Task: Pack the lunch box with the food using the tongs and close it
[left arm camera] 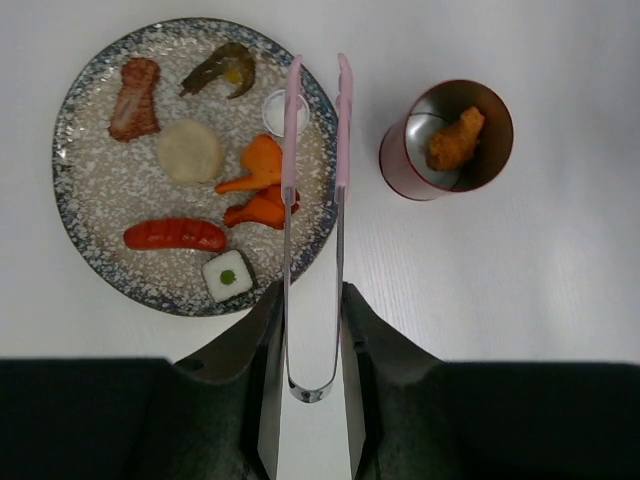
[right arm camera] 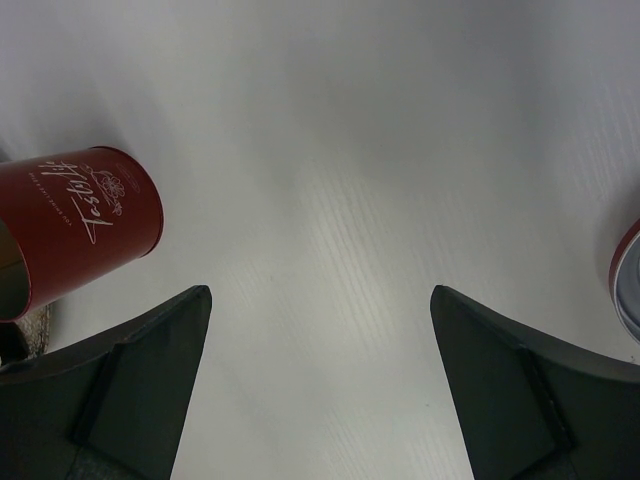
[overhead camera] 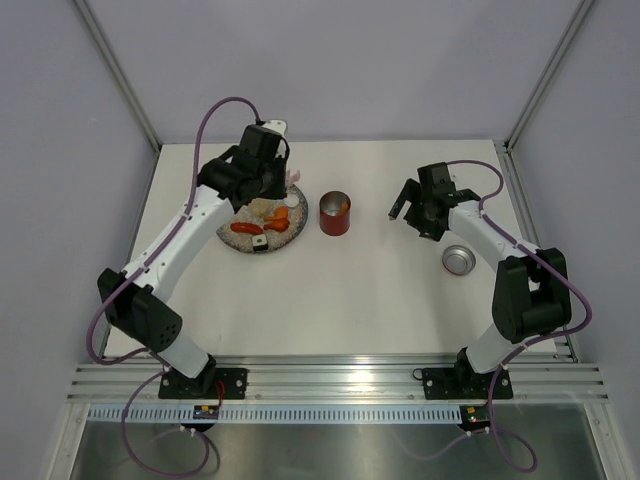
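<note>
My left gripper holds pink-tipped tongs over a speckled plate of food: sausage, meat strip, shrimp, pale round piece, orange pieces and a white square piece. The tong tips stand slightly apart, nothing visible between them. A red cup right of the plate holds a brown fried piece. My right gripper hangs open at the right, empty.
A small silver round container sits on the right of the table. The middle and front of the white table are clear.
</note>
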